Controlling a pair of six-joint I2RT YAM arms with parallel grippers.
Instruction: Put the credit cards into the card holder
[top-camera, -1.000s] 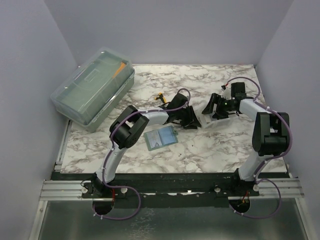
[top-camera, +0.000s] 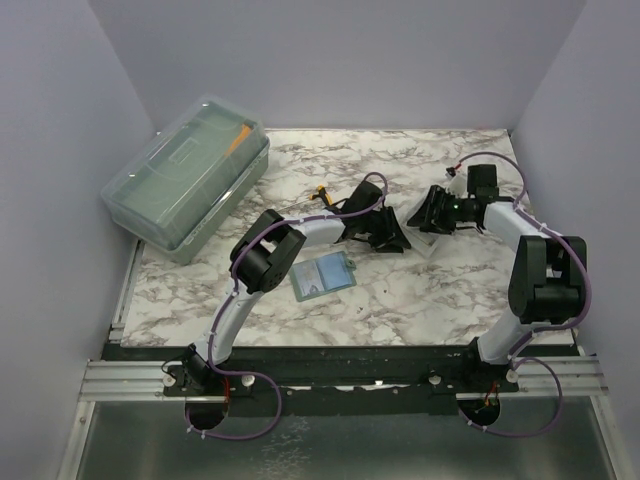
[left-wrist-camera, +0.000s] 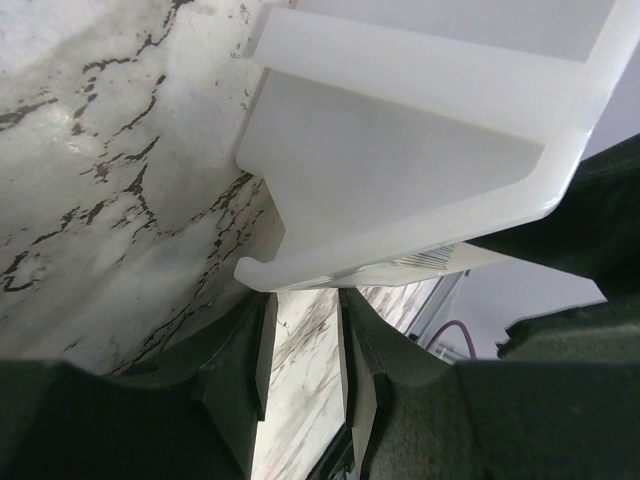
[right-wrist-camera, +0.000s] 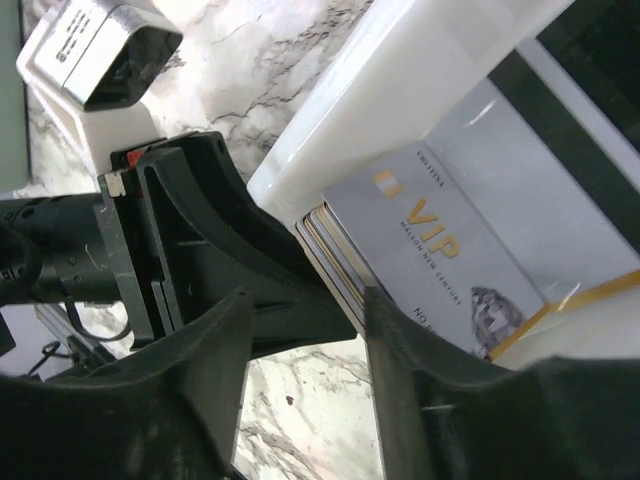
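The white card holder (top-camera: 421, 243) is held tilted between my grippers, right of centre in the top view. My left gripper's fingers are slightly apart with nothing between them, their tips at the holder's edge, and the holder's white wall (left-wrist-camera: 400, 150) fills the upper right of that view. In the right wrist view, a stack of cards lies in the holder, a grey VIP card (right-wrist-camera: 440, 245) uppermost. My right gripper has its fingers apart. One blurred fingertip (right-wrist-camera: 378, 312) overlaps the cards' lower end; whether it touches them I cannot tell. The left gripper's dark fingers (right-wrist-camera: 235, 245) meet the holder's end.
A large translucent green-grey box (top-camera: 190, 180) stands at the back left. A flat blue and grey case (top-camera: 323, 276) lies in front of the left arm, and a yellow-black item (top-camera: 322, 195) lies behind it. The front middle of the marble table is clear.
The holder and both grippers have shifted slightly right over the last second. The holder's tilt has changed, with less of its inner face showing from above. The right gripper has turned a little.
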